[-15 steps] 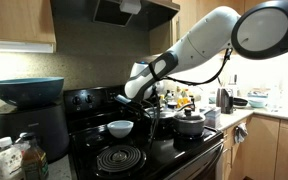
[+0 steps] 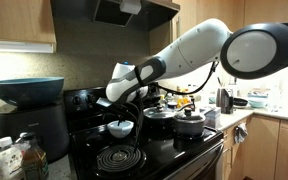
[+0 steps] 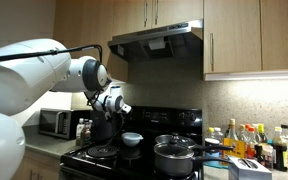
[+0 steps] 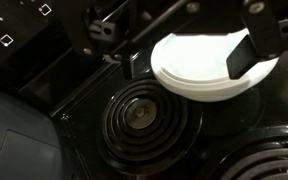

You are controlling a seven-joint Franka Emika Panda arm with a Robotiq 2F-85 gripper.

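A white bowl (image 2: 120, 129) rests on the black stove top, toward the back. In the wrist view the bowl (image 4: 209, 88) lies below the fingers, its upper part partly covered by the gripper body and the right-hand finger (image 4: 242, 58). My gripper is open, its two fingers set wide apart and holding nothing. From exterior view 2 the bowl (image 3: 132, 139) shows below and to the right of the gripper head (image 3: 112, 104). Whether a finger touches the bowl, I cannot tell.
Coil burners (image 4: 141, 115) lie beside the bowl. Lidded pots (image 2: 189, 123) stand to its right on the stove. At the left, a large blue bowl (image 2: 28, 91) sits on a dark appliance, with bottles (image 2: 34, 158) in front. A range hood (image 3: 156, 45) hangs above.
In exterior view 1 the gripper has shifted left and slightly down, closer over the white bowl. The bowl and pots stay in place.
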